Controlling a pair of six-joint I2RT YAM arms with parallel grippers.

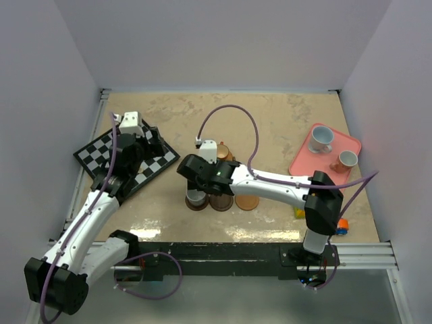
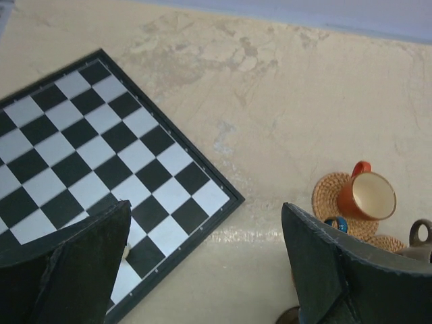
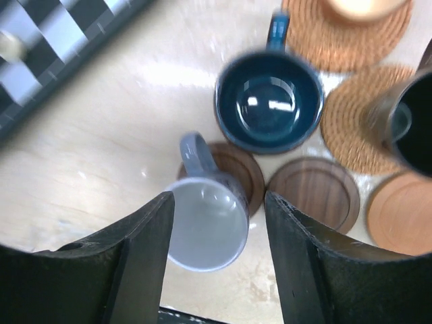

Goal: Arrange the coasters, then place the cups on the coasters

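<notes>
A light grey-blue cup (image 3: 209, 219) stands on a dark brown coaster (image 3: 244, 169) in the right wrist view, its handle toward the back. Above it, my right gripper is open, with the cup showing between and below its fingers; whether they touch it cannot be told. From above, the same cup (image 1: 196, 196) shows just in front of the right gripper. My left gripper hangs open over the checkerboard side, nothing between its fingers.
Close by are a dark teal cup (image 3: 270, 101), an orange cup (image 2: 368, 196), a bare brown coaster (image 3: 316, 194) and a tan coaster (image 1: 247, 202). The checkerboard (image 1: 154, 165) lies at left. A pink tray (image 1: 304, 162) with two cups is at right.
</notes>
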